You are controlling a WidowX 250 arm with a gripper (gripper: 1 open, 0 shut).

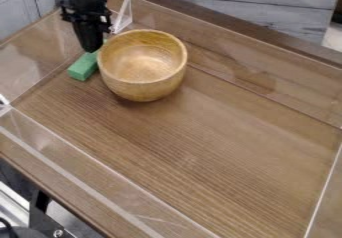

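Note:
A round wooden bowl (pixel 142 65) sits on the wooden table in the upper middle of the camera view. A small green block (pixel 83 66) lies just left of it, beside the bowl's rim. My gripper (pixel 90 40) is dark and reaches down from the top, just above and behind the green block at the bowl's upper left. Its fingertips are small and dark, and I cannot tell whether they are open or shut.
A clear plastic object (pixel 120 16) stands behind the bowl, near the gripper. The table (pixel 201 162) is bare in front of the bowl and to its right. Cables lie at the lower left edge.

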